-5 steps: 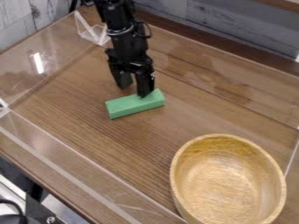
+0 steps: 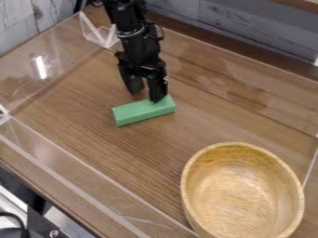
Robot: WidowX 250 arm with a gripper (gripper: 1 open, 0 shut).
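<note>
A black robot arm reaches down from the top centre of the camera view to a flat green block lying on the wooden table. Its dark gripper is over the block's upper right part, low and close to it. Whether the fingers are open or shut, or touch the block, I cannot tell.
A large tan oval bowl stands at the lower right. The wooden table is otherwise clear to the right and in front of the block. Clear plastic and cables lie along the left edge.
The arm and gripper have shifted very slightly. The green block stays in about the same place.
</note>
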